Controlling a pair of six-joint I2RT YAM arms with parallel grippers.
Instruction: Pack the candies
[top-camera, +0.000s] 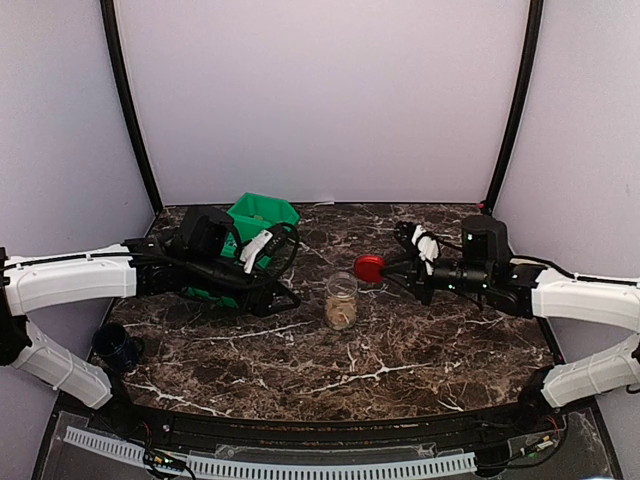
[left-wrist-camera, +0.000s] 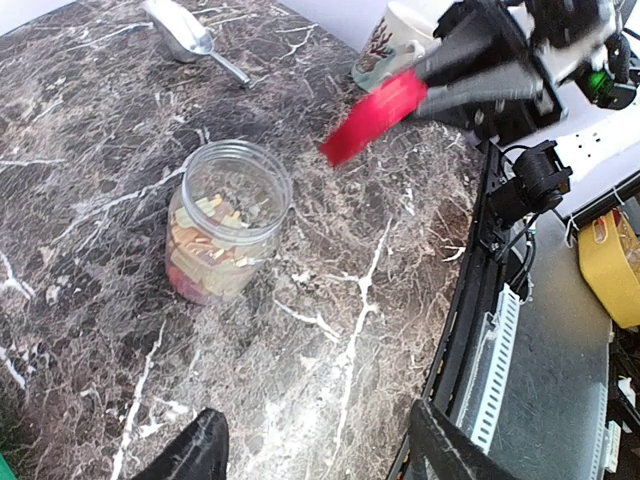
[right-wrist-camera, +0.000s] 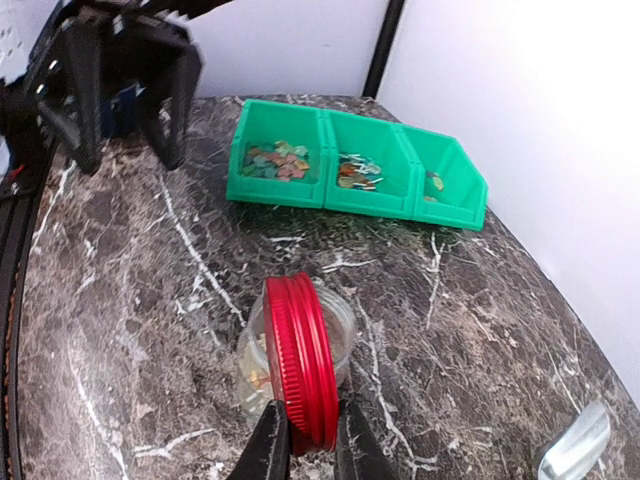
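Observation:
A clear jar (top-camera: 341, 302) stands upright and uncapped near the table's middle, with pale and orange candies inside its lower part (left-wrist-camera: 208, 238). The red lid (top-camera: 369, 268) is pinched at its edge by my right gripper (top-camera: 392, 272); in the right wrist view this lid (right-wrist-camera: 300, 360) is on edge, covering part of the jar behind it. My left gripper (top-camera: 283, 298) hovers to the left of the jar. In the left wrist view its fingers (left-wrist-camera: 205, 445) stand wide apart with bare marble between them. Green bins (right-wrist-camera: 370, 165) hold candies in three compartments.
A metal scoop lies behind the jar on the right. There is a pale cup (left-wrist-camera: 398, 45) at the right side and a dark mug (top-camera: 116, 345) at the left. The front of the table is clear.

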